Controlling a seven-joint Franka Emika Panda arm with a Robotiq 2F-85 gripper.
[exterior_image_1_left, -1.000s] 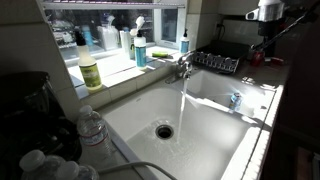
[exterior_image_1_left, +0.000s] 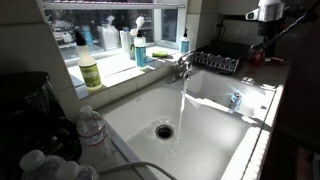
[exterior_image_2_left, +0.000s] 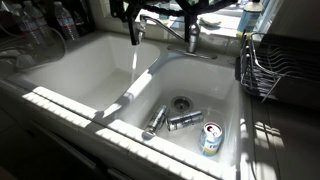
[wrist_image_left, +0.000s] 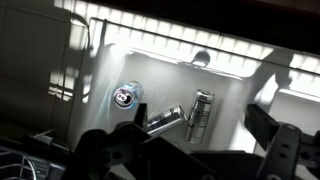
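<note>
Three cans are in the right basin. One can (exterior_image_2_left: 210, 138) stands upright, its top facing up in the wrist view, with a blue-labelled side. Two silver cans lie on their sides: one can (exterior_image_2_left: 185, 121) near the drain, another can (exterior_image_2_left: 156, 121) to its left. From above, the lying cans (wrist_image_left: 201, 113) appear between and beyond the fingers of my gripper, which is open, its fingers wide apart and nothing held. The upright can (wrist_image_left: 127, 95) is left of them. Exterior view 1 shows only one can (exterior_image_1_left: 235, 101) clearly.
Water (exterior_image_1_left: 183, 103) runs from the faucet (exterior_image_1_left: 183, 70) into the other, empty-looking basin (exterior_image_1_left: 135, 112). A divider (exterior_image_2_left: 140, 82) separates the basins. A wire dish rack (exterior_image_2_left: 278, 68) stands at the right; several plastic bottles (exterior_image_1_left: 93, 135) stand on the near counter, soap bottles (exterior_image_1_left: 88, 68) by the window.
</note>
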